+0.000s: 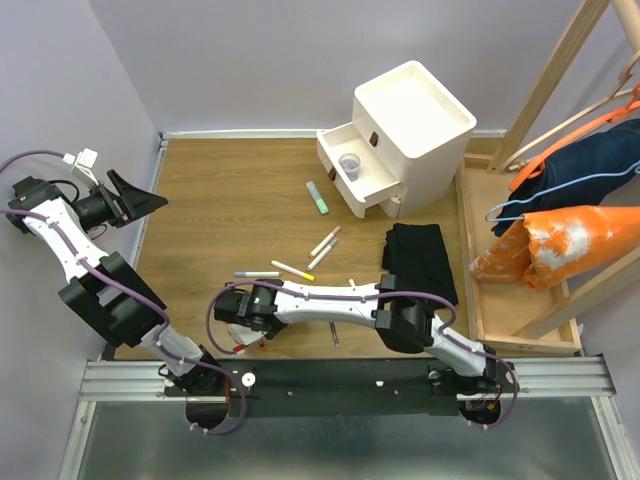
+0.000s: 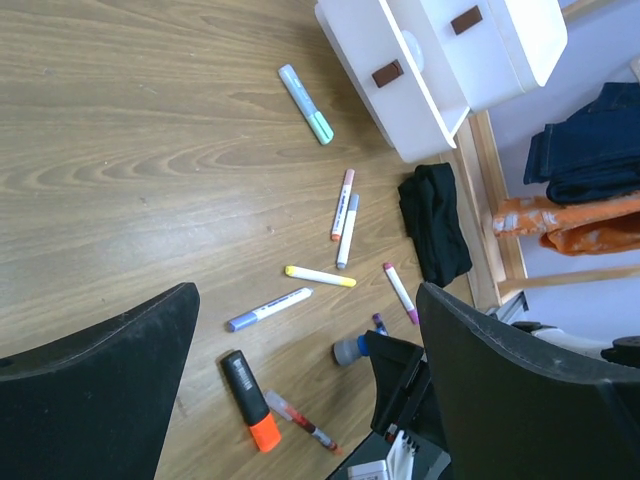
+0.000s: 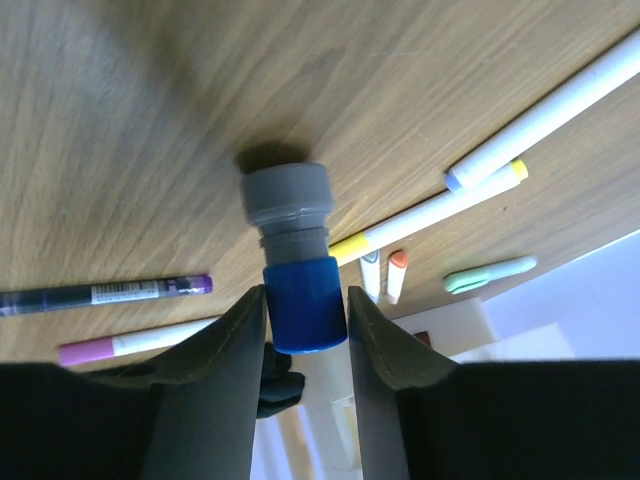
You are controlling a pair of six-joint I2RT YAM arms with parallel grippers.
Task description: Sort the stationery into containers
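My right gripper is low over the table, its fingers close on either side of the blue end of a grey-and-blue stick [image 3: 305, 305]. Whether they grip it cannot be told. At the far left, my left gripper [image 1: 150, 204] hangs open and empty. Its wrist view shows a blue-and-white marker [image 2: 270, 308], a yellow marker [image 2: 320, 276], a black-and-orange highlighter [image 2: 247, 395], a red-and-clear pen [image 2: 305, 420], a pink-capped marker [image 2: 400, 292], two more markers side by side [image 2: 342, 205], and a teal highlighter [image 2: 306, 103]. A dark purple pen [image 3: 110, 294] shows in the right wrist view.
A white cabinet [image 1: 420, 110] stands at the back with its drawer [image 1: 355, 180] pulled out, a clear cup [image 1: 350, 164] inside. Black cloth [image 1: 418, 262] lies right of the pens; a wooden clothes rack [image 1: 525, 340] borders it. The table's left half is largely bare.
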